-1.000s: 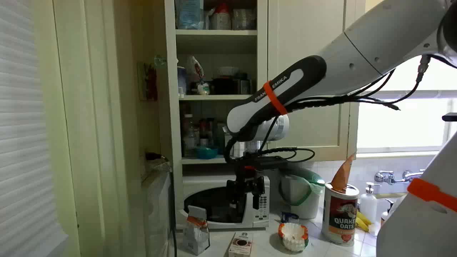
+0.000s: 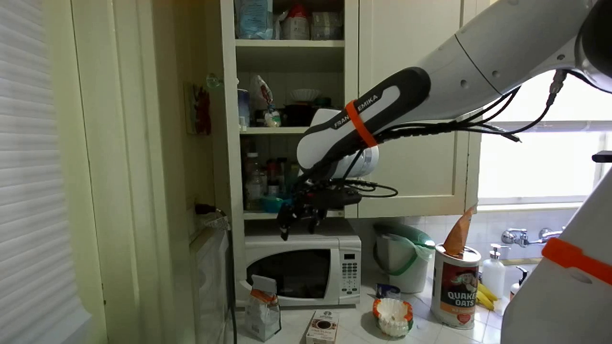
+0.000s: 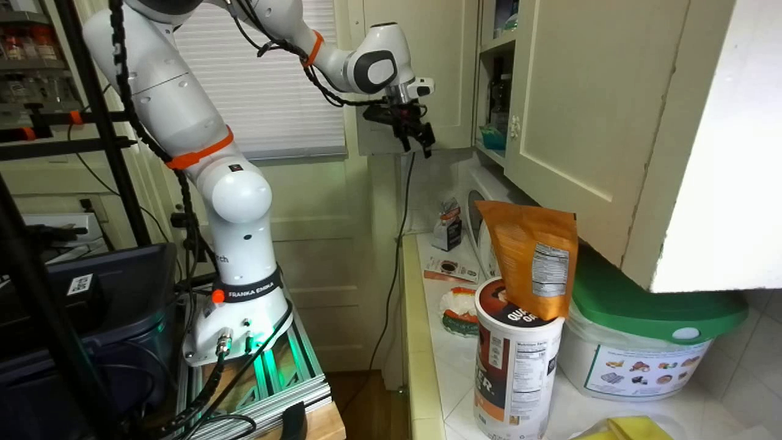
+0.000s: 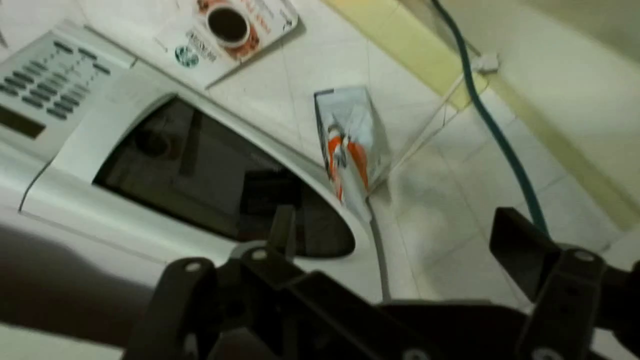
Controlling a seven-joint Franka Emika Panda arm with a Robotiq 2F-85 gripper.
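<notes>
My gripper is open, its two dark fingers [image 4: 510,249] far apart with nothing between them. In exterior view 1 the gripper [image 2: 298,225] hangs in front of the top of the white microwave [image 2: 350,246], angled down. A silver bag with an orange band [image 4: 351,129] stands on the white counter below, beside the microwave's front. Near it a Starbucks coffee box [image 4: 231,33] lies flat. In exterior view 2 the gripper [image 3: 419,150] is high above the counter, clear of the bag [image 3: 447,227].
Open cupboard shelves [image 2: 289,131] sit above the microwave. To the right are a bowl-like stack of paper filters [image 2: 393,317], a Quaker Oats canister [image 2: 456,289] topped by an orange pouch [image 3: 531,256], and a green-lidded bin [image 3: 660,315]. A cable [image 4: 498,132] runs beside the counter.
My gripper has moved up and to the left in exterior view 1, from before the microwave door to its top edge, and has tilted. The counter objects have stayed put.
</notes>
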